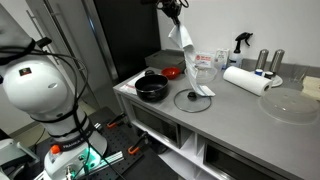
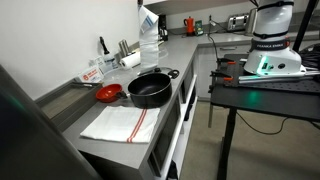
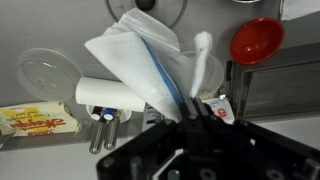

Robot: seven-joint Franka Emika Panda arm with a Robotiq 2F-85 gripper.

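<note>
A long white cloth or paper sheet (image 1: 182,40) with a blue stripe hangs from my gripper (image 1: 175,19), high above the counter. In the wrist view the sheet (image 3: 130,62) runs up to the fingertips of the gripper, which is shut on its end. Exterior view 2 shows the sheet (image 2: 149,42) behind the black pot, with the gripper itself out of the picture. The sheet's lower end comes down near the glass lid (image 1: 192,100) and clear bowl (image 1: 207,74); whether it touches the counter I cannot tell.
A black pot (image 1: 152,87) stands near the counter's front, left of the lid, with a red bowl (image 1: 170,73) behind it. The white roll (image 1: 247,81) and clear plate (image 1: 290,104) lie to the right. A red-striped towel (image 2: 122,123) covers the near end in exterior view 2.
</note>
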